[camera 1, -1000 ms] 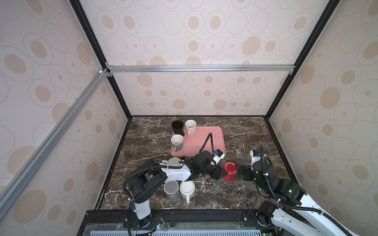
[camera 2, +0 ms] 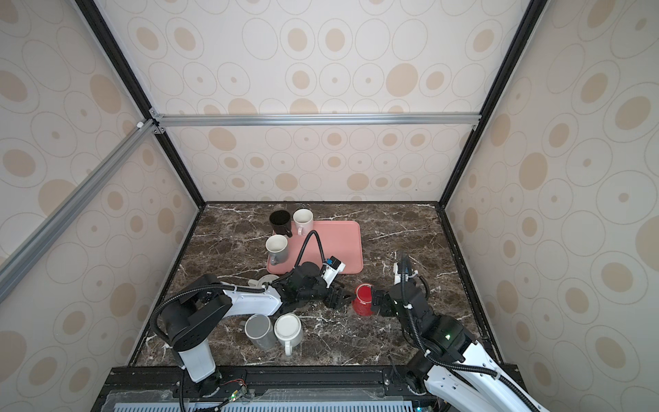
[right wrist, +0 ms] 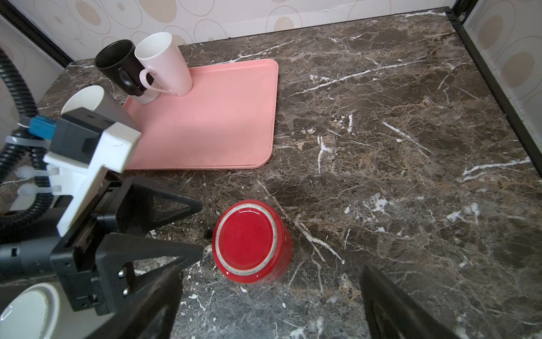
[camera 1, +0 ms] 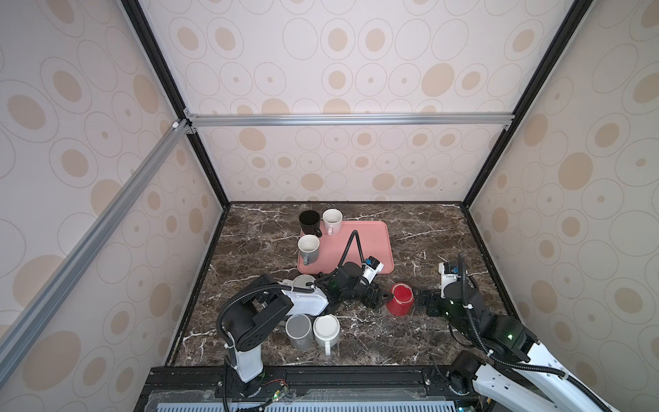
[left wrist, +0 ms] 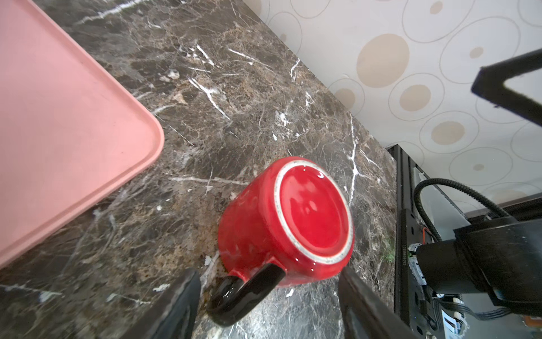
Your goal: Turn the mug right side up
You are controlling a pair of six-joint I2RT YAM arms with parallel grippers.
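The red mug (left wrist: 257, 217) stands upside down on the dark marbled table, its white-ringed base facing up. In the left wrist view its black handle (left wrist: 248, 293) points toward my left gripper, whose open fingers are spread to either side with nothing held. The top left view has the mug (camera 1: 400, 300) between the two arms, my left gripper (camera 1: 381, 299) close on its left. On the other side, my right gripper (camera 1: 427, 302) is open too, a short gap from the mug. No finger of the right gripper touches it in the right wrist view.
A pink tray (camera 1: 374, 240) behind holds a black mug (camera 1: 309, 221), a white mug (camera 1: 332, 219) and another pale mug (camera 1: 309, 248). Near the front are a grey mug (camera 1: 299, 331) and an upturned white mug (camera 1: 326, 329). Table to the right-rear is clear.
My left gripper has drawn back slightly to the left, away from the red mug. The right gripper has shifted slightly to the right. The mug remains upside down in nearly the same spot.
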